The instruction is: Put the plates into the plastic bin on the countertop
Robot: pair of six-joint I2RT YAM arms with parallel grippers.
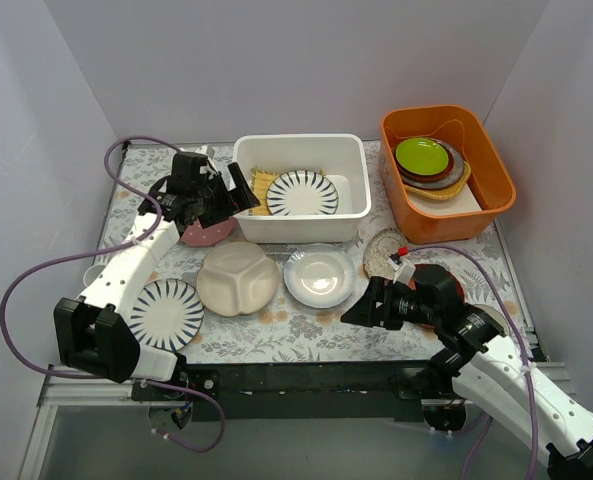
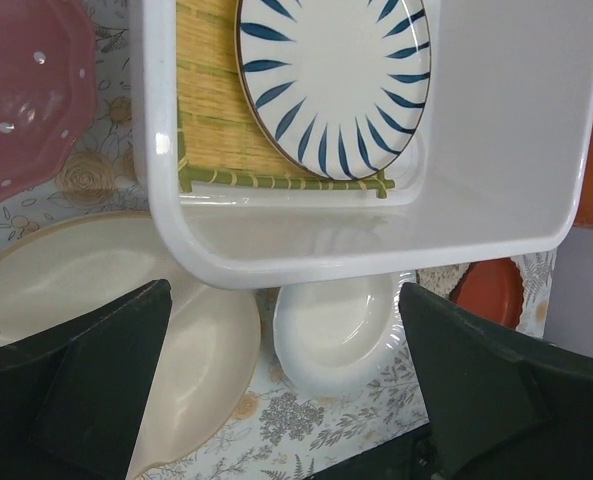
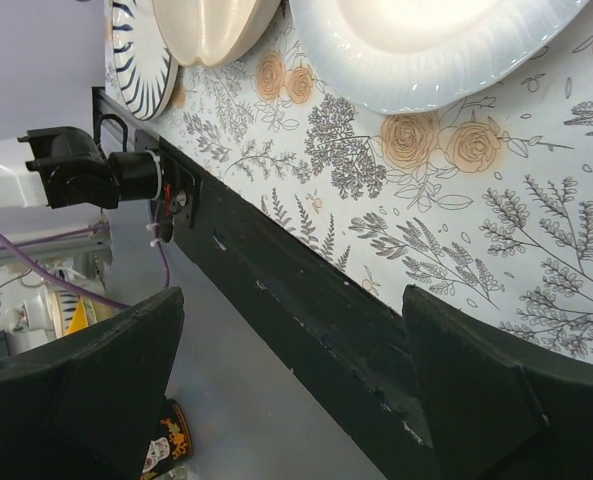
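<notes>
The white plastic bin [image 1: 354,185] stands at the back middle of the counter. Inside it a blue-striped plate [image 1: 303,193] lies partly over a yellow woven mat [image 1: 260,190]. At the bin's left side my left gripper [image 1: 242,187] is open and empty, above the rim. On the counter sit a pink plate [image 1: 208,232], a beige divided plate [image 1: 238,278], a white plate [image 1: 319,276] and another striped plate [image 1: 166,314]. Right of the white plate, my right gripper [image 1: 356,306] hangs open over bare counter near the front edge, with nothing between its fingers.
An orange bin [image 1: 496,190] holding a green plate [image 1: 423,157] and other dishes stands at the back right. A speckled plate [image 1: 380,254] lies in front of it, beside a red dish [image 2: 493,290] partly hidden by the right arm. Purple cables loop around both arms.
</notes>
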